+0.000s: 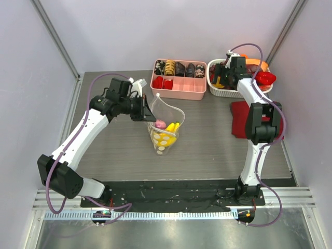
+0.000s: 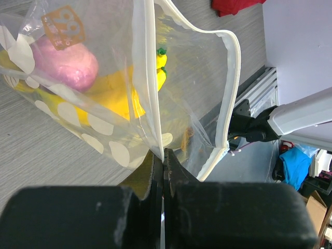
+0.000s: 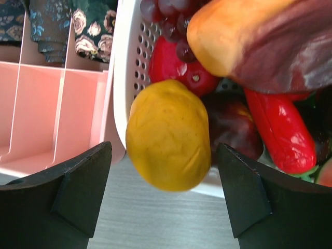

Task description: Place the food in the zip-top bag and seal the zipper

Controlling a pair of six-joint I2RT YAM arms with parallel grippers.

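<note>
The clear zip top bag (image 1: 168, 111) stands with its mouth spread, holding a pink food item (image 2: 67, 65) and yellow bananas (image 2: 116, 93). My left gripper is shut on the bag's zipper edge. Over at the white basket (image 1: 228, 93), my right gripper is open. Between and just beyond its fingers, the right wrist view shows a round yellow-orange food (image 3: 168, 135) in the basket's corner. Whether the fingers touch it cannot be told. A dark purple food (image 3: 233, 124), a red chili (image 3: 282, 132) and grapes (image 3: 174, 15) lie close by.
Left of the basket sits a pink divided box (image 1: 179, 95) with rolled socks, its wall close to the right gripper. A folded red cloth (image 1: 241, 119) lies at the right edge. Grey tabletop between bag and basket is clear.
</note>
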